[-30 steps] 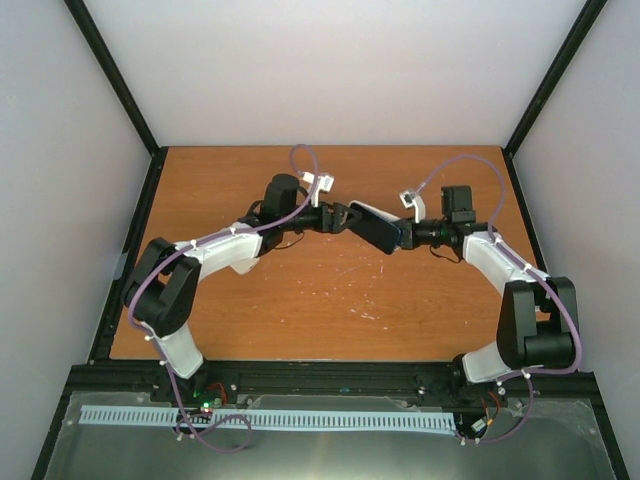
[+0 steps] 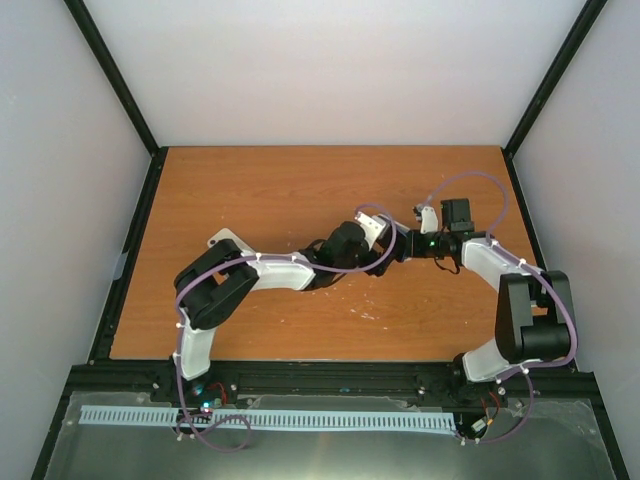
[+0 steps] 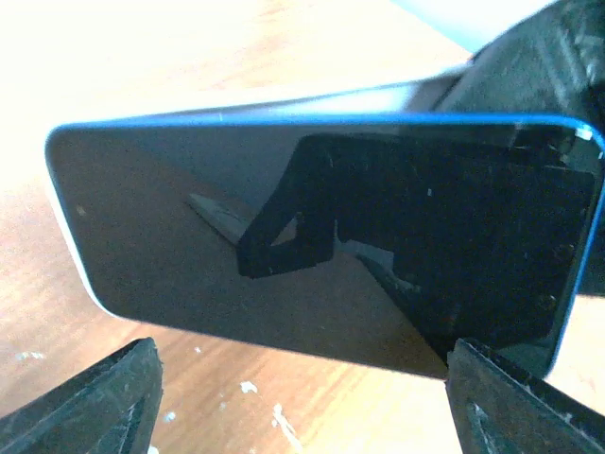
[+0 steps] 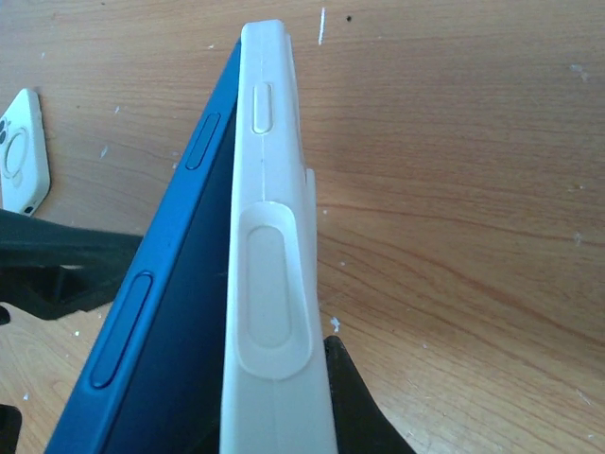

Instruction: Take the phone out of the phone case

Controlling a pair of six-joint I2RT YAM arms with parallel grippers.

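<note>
The white phone case (image 4: pixel 274 246) stands on edge above the table in the right wrist view. Beside it, the blue-edged phone (image 4: pixel 142 293) leans away on the left, a wedge-shaped gap between them narrowing towards the far end. My right gripper (image 2: pixel 414 244) is shut on the case; one dark finger (image 4: pixel 354 397) shows at the case's right side, and its inner grip is hidden. In the left wrist view the phone's black screen (image 3: pixel 331 236) faces me. My left gripper (image 2: pixel 384 258) is open, its fingertips at the phone's lower edge, the right fingertip (image 3: pixel 492 388) overlapping a corner.
A second, pale phone-shaped object (image 2: pixel 230 239) lies on the wooden table (image 2: pixel 250 190), partly behind the left arm. The back and the front middle of the table are clear. Both arms' ends are very close together.
My left gripper has moved right and slightly towards me. The right gripper shifted a little right earlier, still holding the case.
</note>
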